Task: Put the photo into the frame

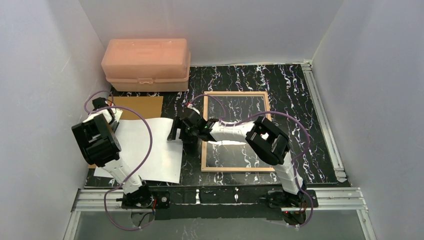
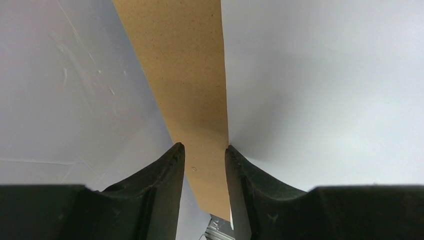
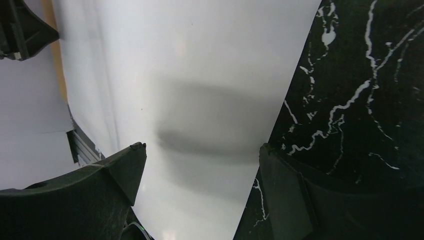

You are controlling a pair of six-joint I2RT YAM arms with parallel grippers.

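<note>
A large white sheet, apparently the photo [image 1: 140, 155], lies partly over a brown board [image 1: 142, 107] on the left of the table. Its top right part now looks slightly bowed in the top view. My left gripper is part open at the sheet's left edge, one fingertip close to that edge and bare board showing between the fingers. Over the sheet's right edge stands my right gripper, also open, one finger above the white surface and the other at the edge beside the marble. The wooden frame [image 1: 235, 169] lies flat to the right, beneath my right arm.
A pink toolbox [image 1: 147, 62] stands at the back left. The left wall [image 2: 75, 100] runs close beside my left gripper. Bare marble [image 1: 295, 115] lies right of the frame.
</note>
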